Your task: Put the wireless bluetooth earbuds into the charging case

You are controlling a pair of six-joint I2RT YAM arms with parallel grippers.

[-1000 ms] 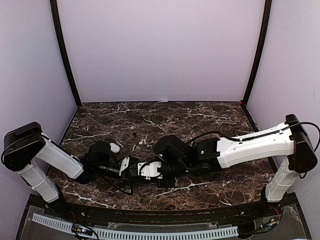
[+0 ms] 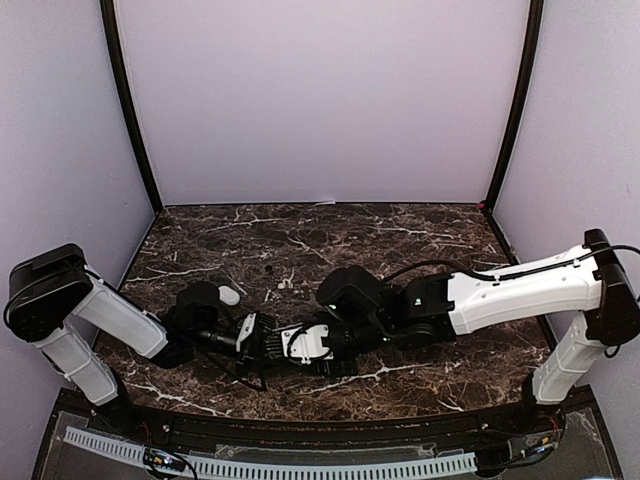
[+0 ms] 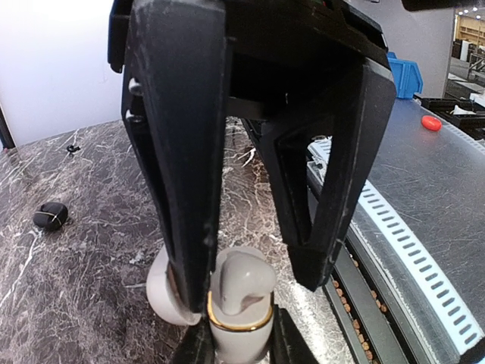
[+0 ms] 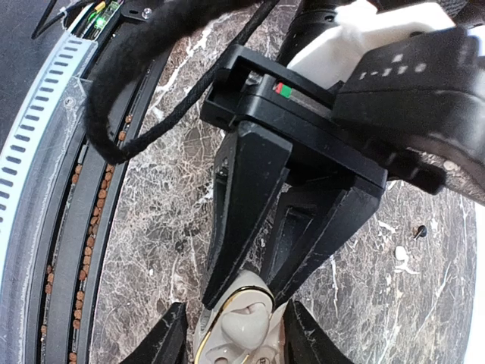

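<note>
A white charging case (image 3: 239, 337) with a gold band is held in my left gripper, whose fingertips show at the bottom of the left wrist view; an earbud (image 3: 244, 277) sits in its top. In the right wrist view the case (image 4: 242, 326) is at the bottom, with the left gripper's fingers above it. My right gripper's fingers (image 3: 178, 189) reach down over the case in the left wrist view, spread apart, one beside the white lid (image 3: 163, 292). In the top view both grippers meet near the front centre, and the case is hidden.
A white object (image 2: 228, 295) lies at the back left of the arms. Small items (image 2: 283, 283) lie behind the grippers. The rear of the marble table (image 2: 380, 230) is clear. A perforated rail (image 2: 270, 465) runs along the front edge.
In the top view the right arm has shifted slightly to the right. The left arm looks almost unchanged.
</note>
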